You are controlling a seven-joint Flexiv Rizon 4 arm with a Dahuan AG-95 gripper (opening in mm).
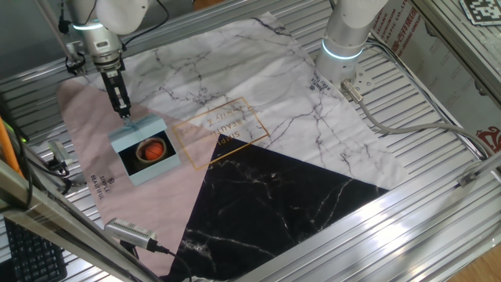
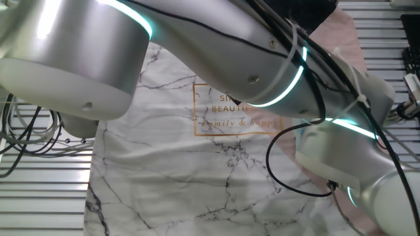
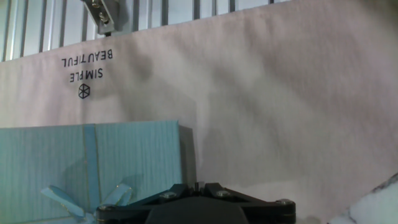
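A light blue box (image 1: 152, 170) sits on the pink part of the cloth, open on its near side. Inside its dark interior is a round, pale-rimmed item with an orange ball (image 1: 154, 150) in it. A pale blue lid panel (image 1: 138, 133) with a ribbon bow (image 3: 68, 202) is at the box's far side; how it joins the box cannot be told. My gripper (image 1: 125, 117) points down just behind that panel, close to the bow. In the wrist view the gripper is shut, its fingertips together, right of the panel's edge, and nothing shows between them.
The marble-patterned cloth (image 1: 290, 102) is bare right of the box. A silver device (image 1: 131, 233) with a cable stands at the near left edge. The arm's base (image 1: 338, 66) is at the back right. In exterior view 2 the arm hides the box.
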